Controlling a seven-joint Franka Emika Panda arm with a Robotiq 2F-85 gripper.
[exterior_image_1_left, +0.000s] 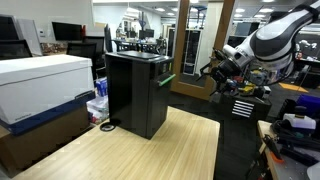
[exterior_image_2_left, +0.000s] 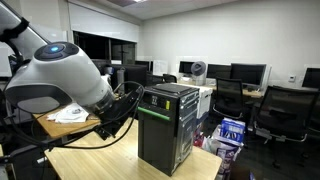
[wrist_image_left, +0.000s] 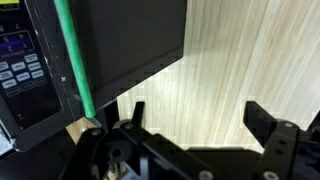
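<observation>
A black microwave-like box stands on the wooden table, its front carrying a green handle. In exterior view 2 that same box is right of the white arm. The wrist view shows its dark front at upper left, with a keypad and the green handle strip. My gripper is open, its fingers wide apart with only bare tabletop seen between them. The handle lies left of the fingers, apart from them.
White-lidded boxes stand at the table's left side, and a small black round item lies near the black box. Bare wood fills the table's front. Office chairs stand behind, off the table.
</observation>
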